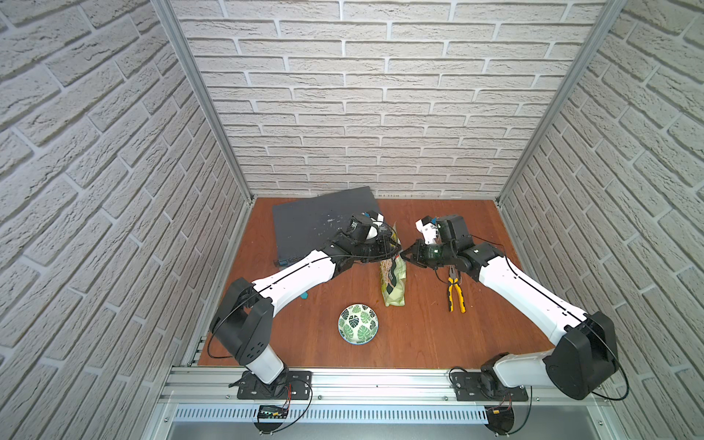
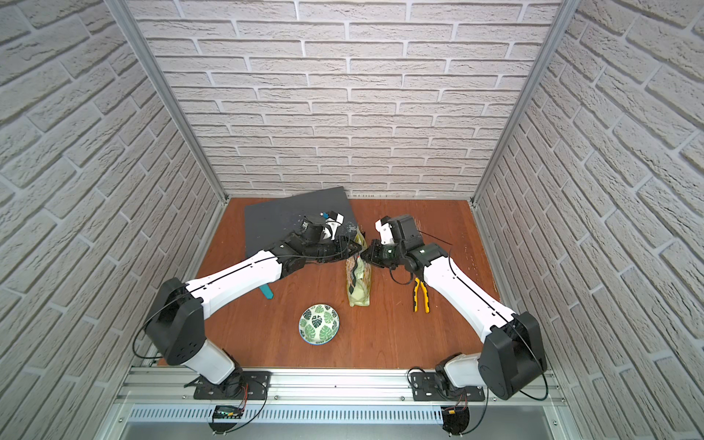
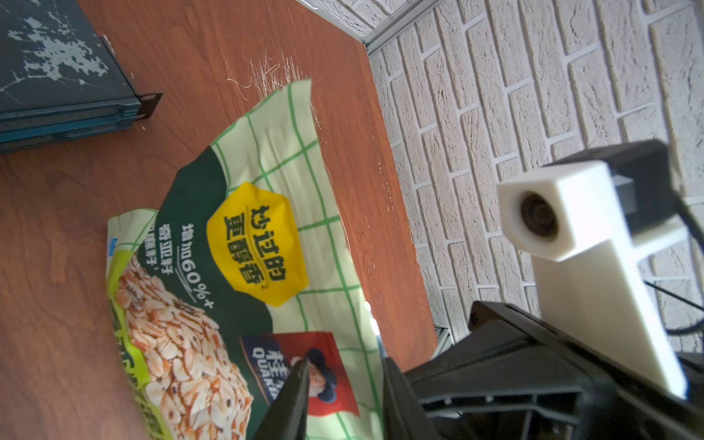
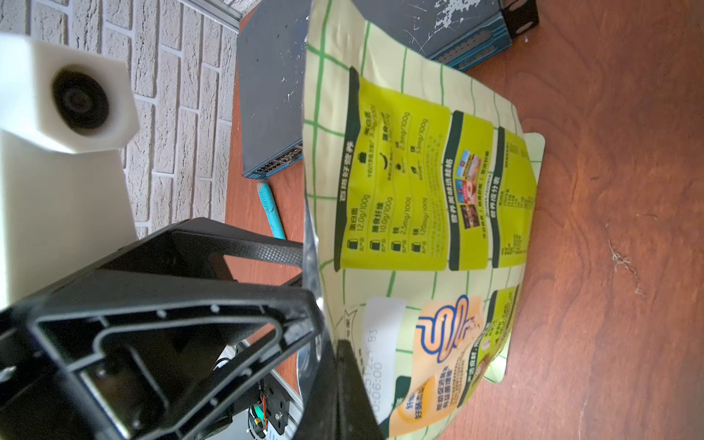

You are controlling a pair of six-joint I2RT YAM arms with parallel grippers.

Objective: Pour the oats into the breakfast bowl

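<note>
An oats bag stands on the table between the two grippers, showing its printed front in the left wrist view and its back in the right wrist view. My left gripper is at the bag's upper edge from the left, its fingers partly apart; whether they pinch the bag is unclear. My right gripper sits at the bag's other side, shut, with its fingertips against or very near the top. The leaf-patterned breakfast bowl lies in front, to the lower left of the bag.
A dark flat metal case fills the back left, with a teal object beside it. Yellow-handled pliers lie right of the bag. The front right of the table is clear.
</note>
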